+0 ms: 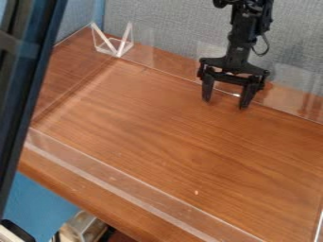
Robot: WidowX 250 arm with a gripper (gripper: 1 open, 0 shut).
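My black gripper (226,96) hangs from the arm at the top right, low over the back edge of the wooden table (171,151). Its two fingers stand well apart, open, with nothing visible between them. A small pale patch shows behind the fingers, too small to identify.
A clear plastic bracket (112,47) stands at the back left corner. Transparent low walls edge the table. A grey fabric panel (164,24) rises behind, and a dark frame (19,85) fills the left edge. The tabletop is bare.
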